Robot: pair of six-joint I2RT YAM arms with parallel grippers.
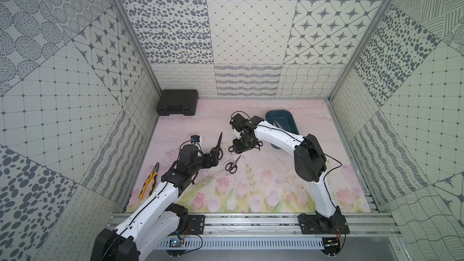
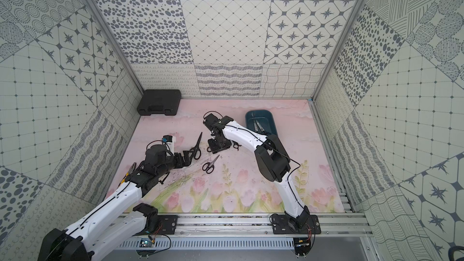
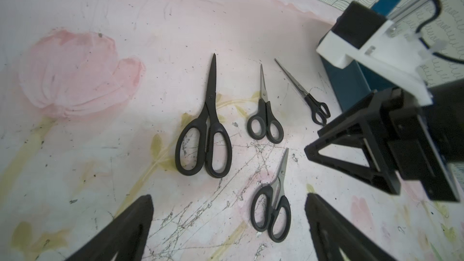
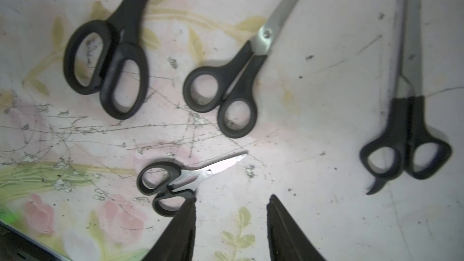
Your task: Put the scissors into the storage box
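Several scissors lie on the table: long black ones (image 3: 210, 130), a middle pair (image 4: 236, 72), a small pair (image 4: 169, 183) nearest the front, and long silver-bladed ones (image 4: 406, 125) on the right. My right gripper hangs open above them, empty. My left gripper stands open and empty to the left of the scissors. The dark teal storage box (image 2: 260, 113) at the right holds scissors, and my right arm partly hides it.
A black case (image 1: 177, 101) lies at the back left. Yellow-handled pliers (image 1: 144, 188) lie at the left edge. The front middle and right of the table are clear.
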